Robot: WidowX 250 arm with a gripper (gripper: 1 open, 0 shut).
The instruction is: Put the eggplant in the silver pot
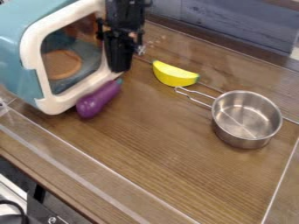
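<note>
The purple eggplant point(98, 101) lies on the wooden table against the lower front edge of the blue-and-white box. At the right stands the silver pot point(246, 119), empty, with its wire handle pointing toward the upper left. My black gripper point(121, 59) hangs beside the box's front opening, above and slightly right of the eggplant and apart from it. Whether its fingers are open or shut does not show clearly, as they are dark and blurred.
The blue-and-white box point(14, 52) fills the upper left, with a round brown object point(63, 64) inside. A yellow wedge-shaped item point(176, 73) lies between my arm and the pot. Bare table point(163, 144) stretches across the middle and front.
</note>
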